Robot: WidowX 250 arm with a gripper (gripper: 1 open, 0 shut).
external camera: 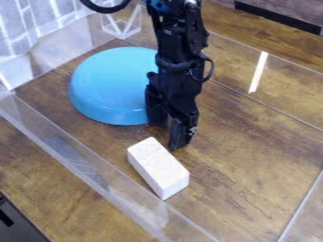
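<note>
My black gripper (169, 123) reaches down to the wooden table at the centre, beside the right side of a blue round object (108, 85). Its fingertips are dark and hard to make out; nothing clear shows between them. A white block (158, 168) lies on the table just below the gripper, apart from it.
The wooden table (246, 142) is clear to the right. Transparent strips or edges run along the lower left and right, and a clear plastic-like item (32, 28) stands at the top left.
</note>
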